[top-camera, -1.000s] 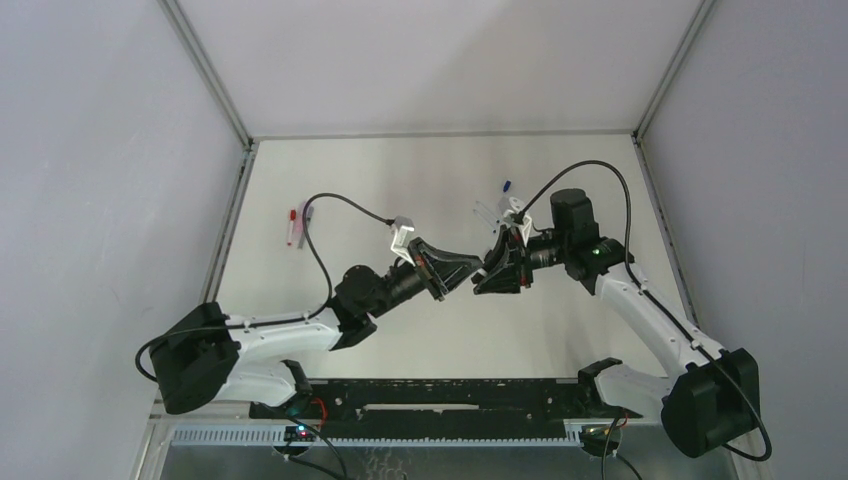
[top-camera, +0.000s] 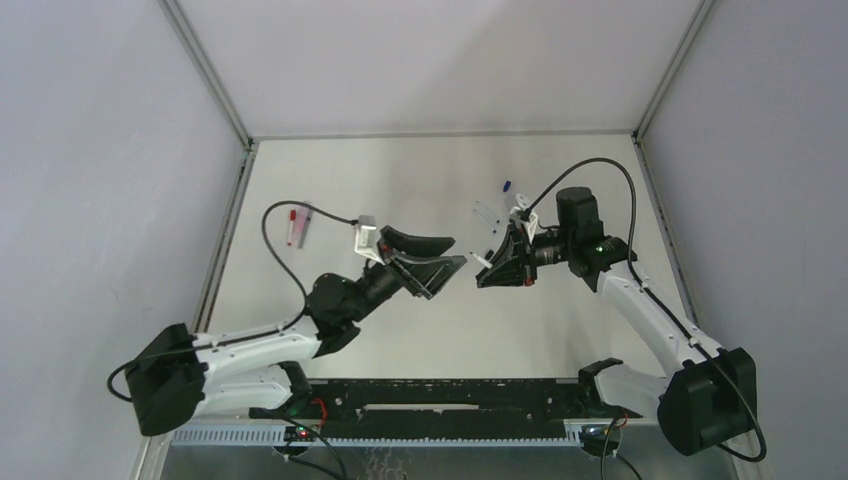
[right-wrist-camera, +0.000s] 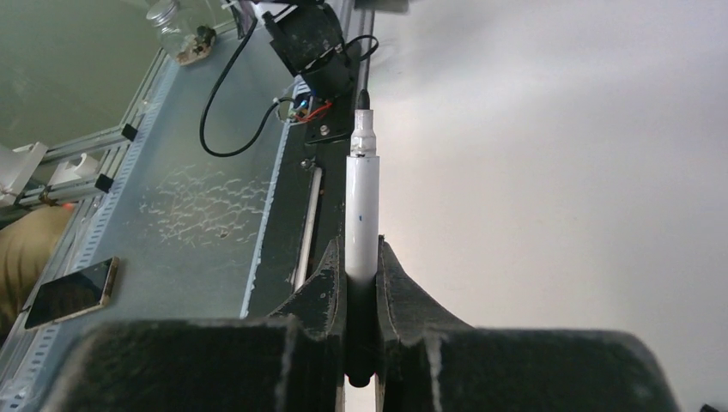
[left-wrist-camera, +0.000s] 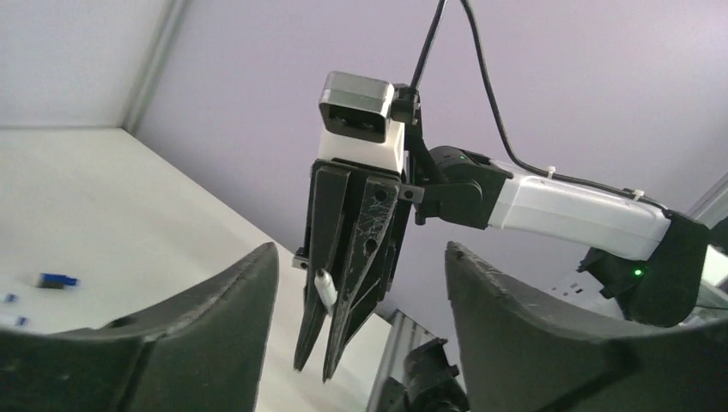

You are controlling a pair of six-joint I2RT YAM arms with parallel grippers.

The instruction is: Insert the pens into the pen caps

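Note:
My right gripper (top-camera: 489, 270) is shut on a white pen (right-wrist-camera: 361, 206) with a black end, held upright in the right wrist view's centre; in the left wrist view its white tip shows between the fingers. My left gripper (top-camera: 445, 272) stands a short way left of it, its fingers apart with nothing seen between them, facing the pen. Pens and caps lie on the table: a red one (top-camera: 292, 228) with others at left, and a blue cap (top-camera: 507, 186) with several pale pieces (top-camera: 485, 215) at right, behind my right gripper.
The white table (top-camera: 390, 170) is clear at the back middle and front middle. Side walls and the back wall bound it. A dark rail (top-camera: 450, 395) runs along the front edge.
My left gripper has drawn back to the left, away from the right gripper, and its fingers have opened. The right gripper has barely moved, and the pen in it now shows.

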